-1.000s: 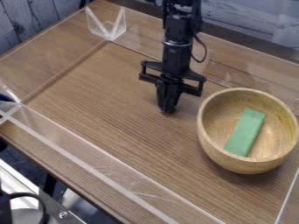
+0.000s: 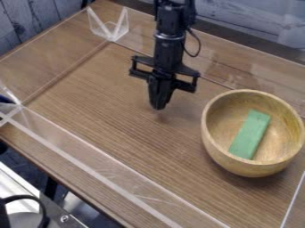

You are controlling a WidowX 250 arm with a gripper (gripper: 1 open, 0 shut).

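Observation:
The black robot arm (image 2: pixel 168 44) hangs from the top centre, with its gripper (image 2: pixel 159 98) low over the wooden table, left of a wooden bowl. The fingers point down and appear shut, with nothing visible between them. In the bowl (image 2: pixel 272 107) at the right lies a green rectangular object (image 2: pixel 248 135).
Clear plastic pieces (image 2: pixel 110 25) show at the upper left and at the left edge. A black cable (image 2: pixel 36 203) curves at the lower left corner. The left and front of the table (image 2: pixel 95 134) are otherwise clear.
The arm and gripper have shifted slightly left, away from the bowl. The bowl and green object look unmoved.

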